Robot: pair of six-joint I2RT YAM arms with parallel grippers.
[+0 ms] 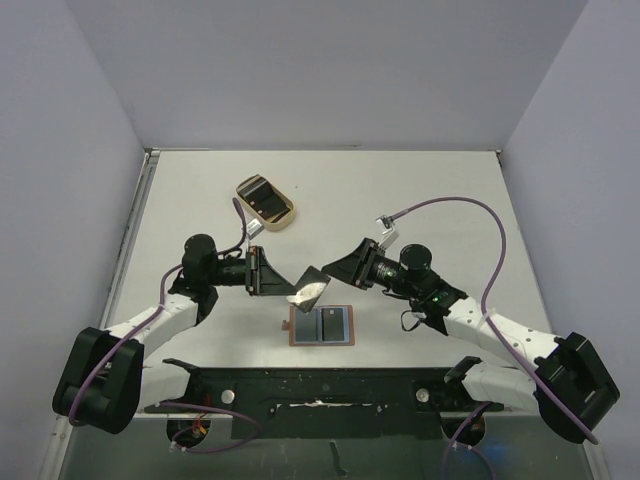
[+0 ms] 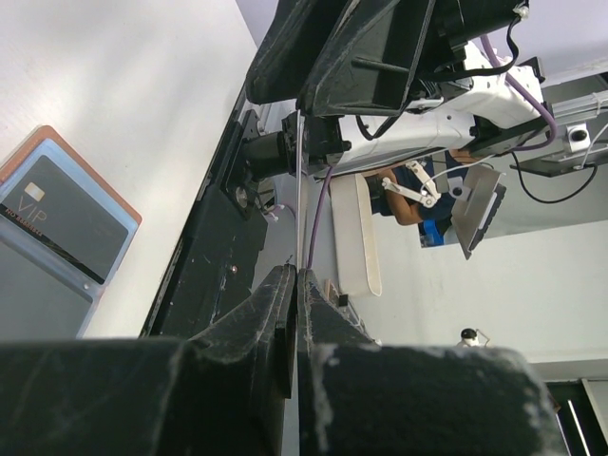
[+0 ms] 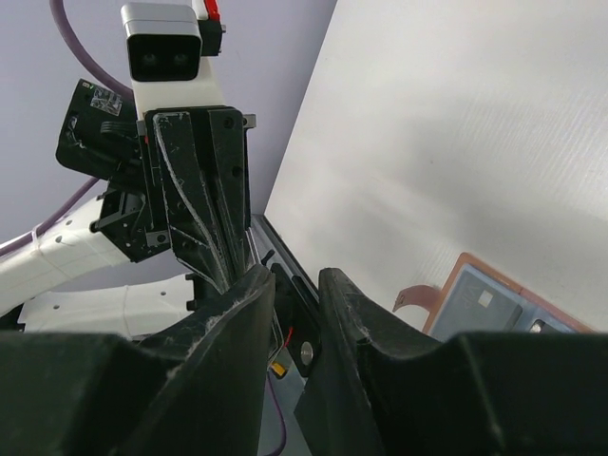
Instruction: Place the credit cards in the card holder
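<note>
A dark, thin card [image 1: 313, 284] hangs tilted between my two grippers, above the table. My left gripper is shut on its lower end; in the left wrist view the card [image 2: 301, 190] stands edge-on. At its upper end is my right gripper [image 1: 328, 270], its fingers parted. A gap shows between those fingertips in the right wrist view. The brown-edged card holder [image 1: 321, 342] lies flat below; a dark VIP card [image 2: 71, 217] sits in one side of it.
A tan box [image 1: 283, 216] with dark cards inside stands farther back on the table, left of centre. The white table [image 1: 420, 190] is bare at the back right. The two arms come close together over the holder.
</note>
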